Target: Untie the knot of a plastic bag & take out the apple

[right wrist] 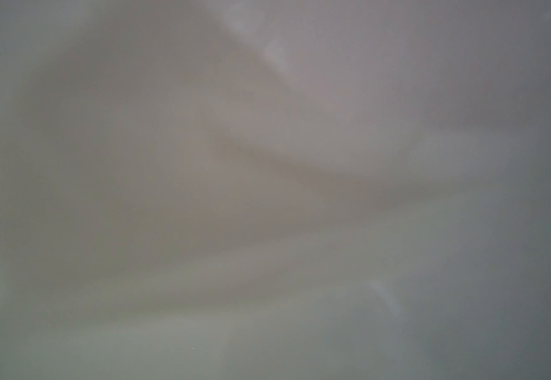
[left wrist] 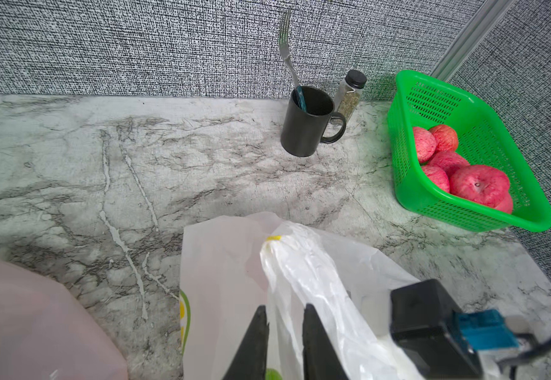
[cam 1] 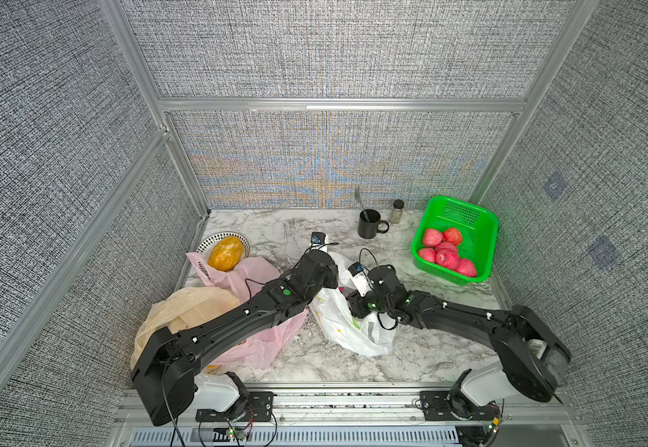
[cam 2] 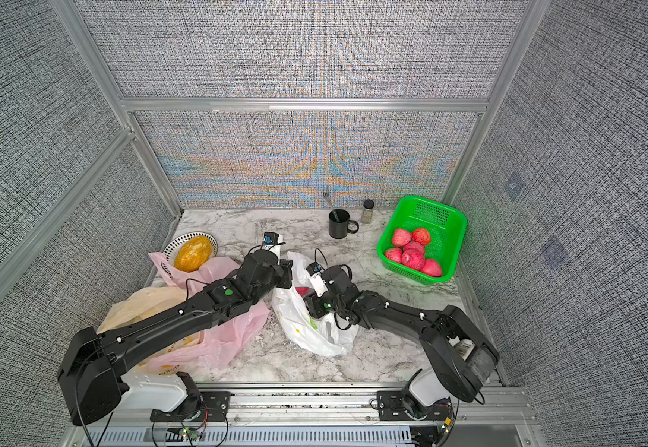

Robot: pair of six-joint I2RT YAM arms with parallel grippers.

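Observation:
Bunched on the table between my arms is a white plastic bag [cam 1: 346,331], with a bit of red apple [cam 2: 302,289] showing in it. My left gripper is part open above the bag, with a narrow gap between its fingers and white plastic below them. From the right, my right gripper [cam 1: 353,301] reaches in and is shut on the bag's plastic. Blurred white plastic [right wrist: 256,190] fills the right wrist view, hiding those fingers. A twisted white strand [left wrist: 307,259] stands up from the bag in the left wrist view. Whether a knot remains tied cannot be seen.
A green basket [cam 1: 455,278] with several apples [cam 1: 446,258] stands at the back right. Behind the bag are a black mug [cam 1: 368,225] with a fork and a small jar [cam 1: 397,212]. Pink plastic [cam 1: 271,342] and a plate with yellow fruit [cam 1: 225,254] lie left.

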